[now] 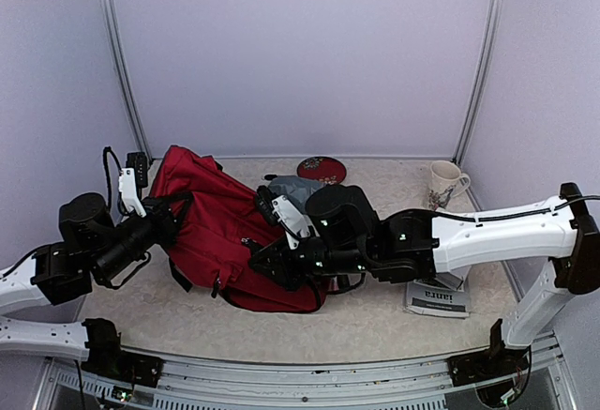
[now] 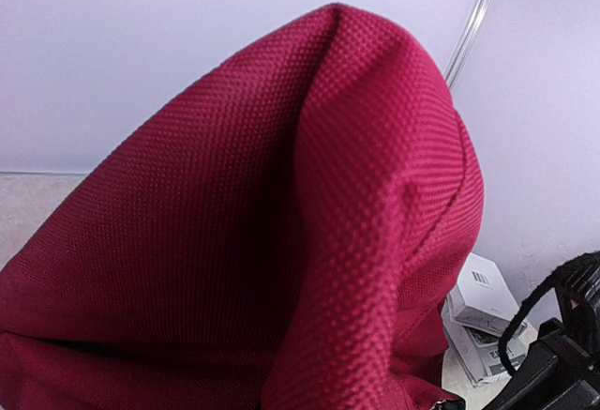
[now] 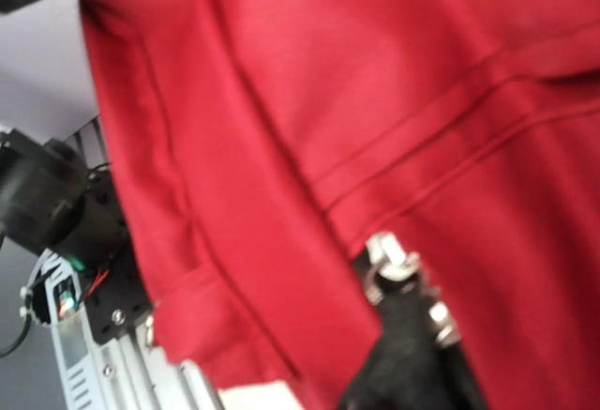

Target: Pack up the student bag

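The red bag (image 1: pixel 211 213) lies tilted at the left of the table, its cloth filling most of both wrist views. My left gripper (image 1: pixel 181 205) is shut on the bag's upper left fabric, which rises as a fold (image 2: pixel 366 185) in the left wrist view and hides the fingers there. Over the bag's front, my right gripper (image 1: pixel 255 258) is down close to the zipper. A metal zipper slider (image 3: pixel 392 262) with a black pull (image 3: pixel 403 354) shows in the right wrist view. Whether the right fingers touch the pull, and how far apart they are, cannot be made out.
Behind the bag lie a grey-blue item (image 1: pixel 295 187) and a dark red round case (image 1: pixel 322 169). A patterned mug (image 1: pixel 444 185) stands at the back right. Books (image 1: pixel 437 301) and a white box (image 2: pixel 483 293) are stacked at the right, partly under my right arm. The front strip of table is clear.
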